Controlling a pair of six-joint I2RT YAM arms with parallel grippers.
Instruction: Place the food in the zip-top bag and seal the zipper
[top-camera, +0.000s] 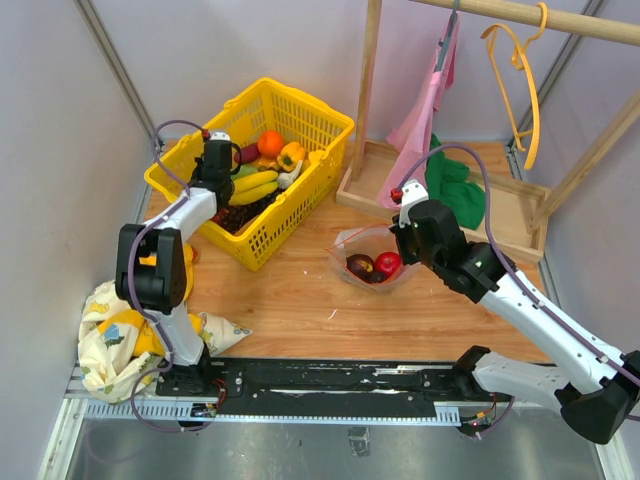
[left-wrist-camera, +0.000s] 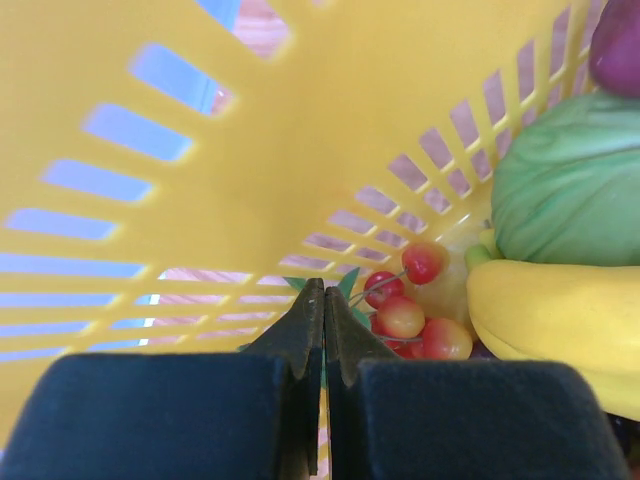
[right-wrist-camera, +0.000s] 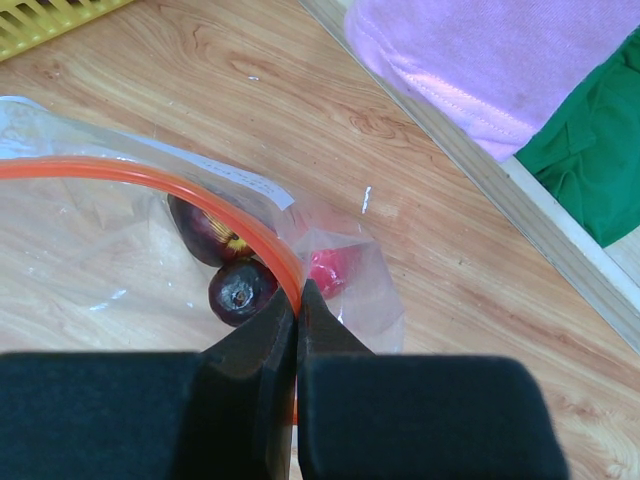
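My left gripper is down inside the yellow basket (top-camera: 260, 245), shut, above cherries (left-wrist-camera: 444, 338) and beside bananas (left-wrist-camera: 540, 320), with a cabbage (left-wrist-camera: 565, 180) behind them; I see nothing held in it. The clear zip top bag (top-camera: 350, 282) lies open on the table, holding dark round items (right-wrist-camera: 243, 290) and a red tomato (top-camera: 388, 262). My right gripper is shut on the bag's edge at its orange zipper strip (right-wrist-camera: 140, 172).
A wooden rack with pink cloth (top-camera: 420, 130), green cloth (top-camera: 455, 195) and a hanger (top-camera: 530, 100) stands at the back right. Bunched cloth (top-camera: 115, 365) lies front left. The table's front middle is clear.
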